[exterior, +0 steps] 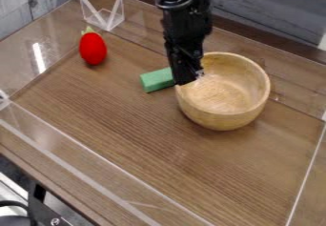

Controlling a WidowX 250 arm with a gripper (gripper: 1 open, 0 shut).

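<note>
The black gripper [189, 66] hangs over the left rim of a large tan bowl [223, 106], shut, with nothing visible between its fingers. A green block [156, 80] lies on the wooden table just left of the bowl, partly behind it. The bowl's interior looks empty where visible.
A red tomato-like object [93, 49] lies at the upper left, near a clear V-shaped stand. The front and right of the wooden table [128, 163] are clear.
</note>
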